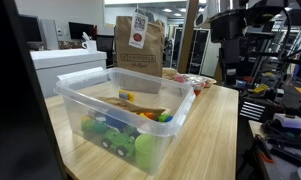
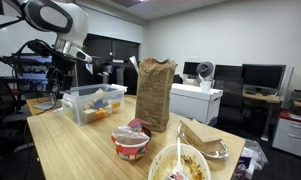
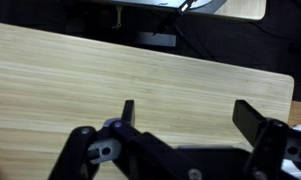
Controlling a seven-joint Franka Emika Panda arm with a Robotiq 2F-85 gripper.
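Note:
A clear plastic bin [image 1: 155, 112] stands on the wooden table, holding several colourful toys, among them a green toy vehicle [image 1: 118, 140]. In the wrist view my gripper is open, its two dark fingers wide apart with only bare wood beneath the gap. Seen from exterior view 1, the gripper [image 1: 240, 82] hangs above the table's right side, apart from the bin. In exterior view 2 the arm is at the left, near the bin [image 2: 94, 104].
A brown paper bag [image 2: 155, 96] stands upright on the table. Toward the near end are a red-and-white tub [image 2: 131, 142], a white bowl [image 2: 180, 164] with a utensil and a brown carton [image 2: 204, 138]. Bare table [image 2: 75, 145] lies between the bin and these.

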